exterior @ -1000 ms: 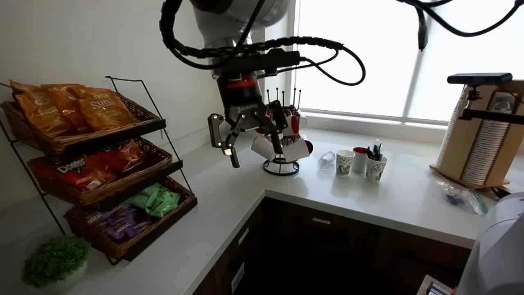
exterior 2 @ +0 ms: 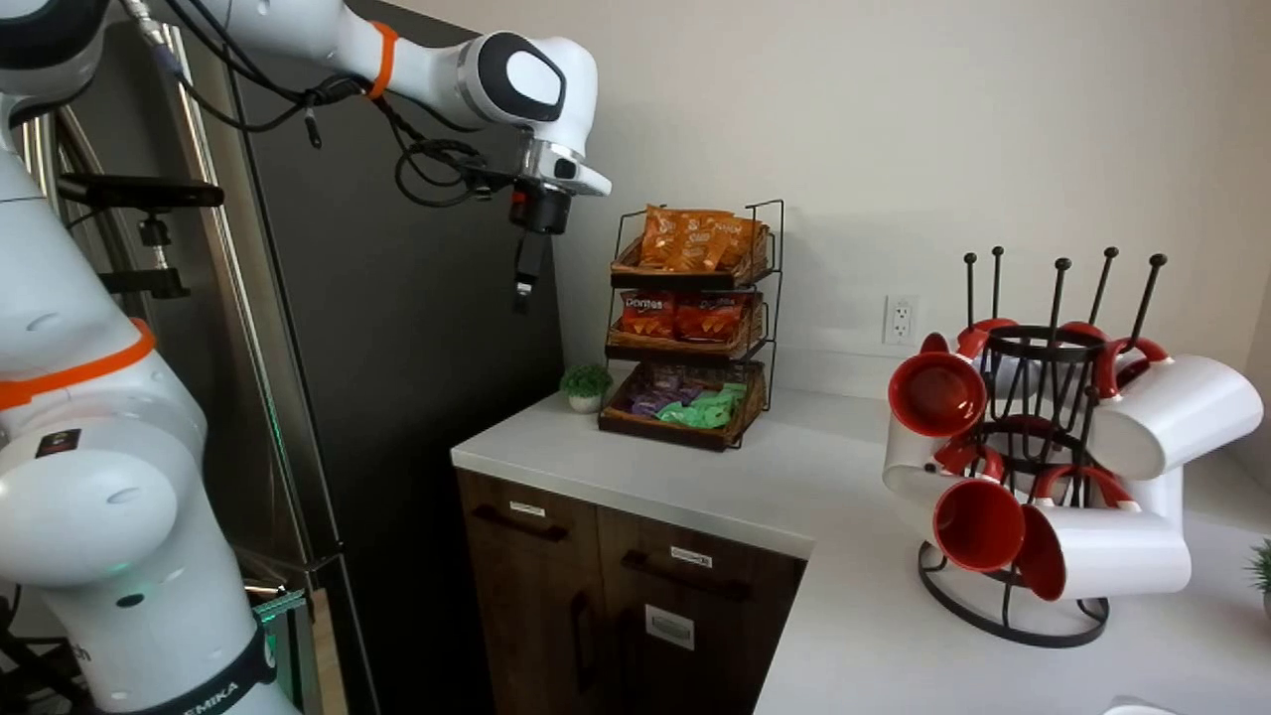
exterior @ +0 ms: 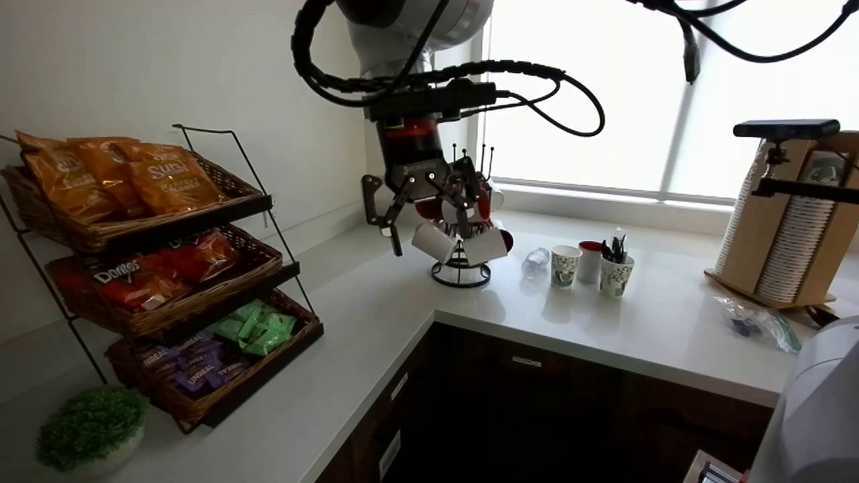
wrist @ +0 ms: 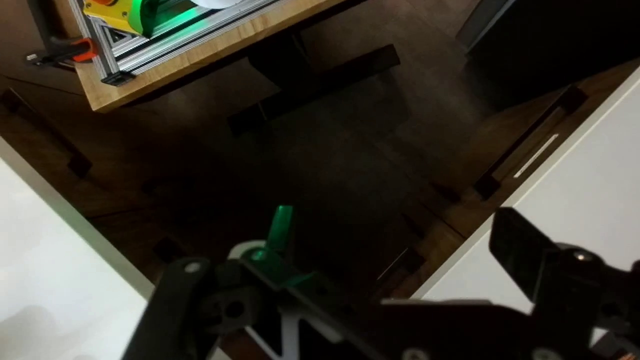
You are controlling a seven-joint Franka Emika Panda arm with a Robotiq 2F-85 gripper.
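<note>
My gripper (exterior: pixel 431 232) is open and empty, high in the air, its fingers pointing down. From exterior view 1 it overlaps the mug rack (exterior: pixel 460 274), but exterior view 2 shows the gripper (exterior 2: pixel 523 288) well away from the rack (exterior 2: pixel 1013 626), nearer the snack shelf and dark fridge. The wrist view has dark floor between the wide-set fingertips (wrist: pixel 280 227). White mugs (exterior 2: pixel 1126 550) with red insides and handles hang on the rack. Bags of chips (exterior: pixel 173 178) fill the upper baskets of the snack shelf; purple packets (exterior: pixel 193 362) and green packets (exterior: pixel 256 326) lie in the lowest.
Paper cups (exterior: pixel 565 265), one holding dark utensils (exterior: pixel 617 249), stand on the back counter. Farther right are a wooden lid holder (exterior: pixel 773 233) and a clear bag (exterior: pixel 757 322). A potted plant (exterior: pixel 92 426) sits by the shelf. Much of the left counter (exterior: pixel 346 322) is bare.
In exterior view 1 my gripper has shifted up and to the right, staying open. The shelf, rack and cups have kept their places.
</note>
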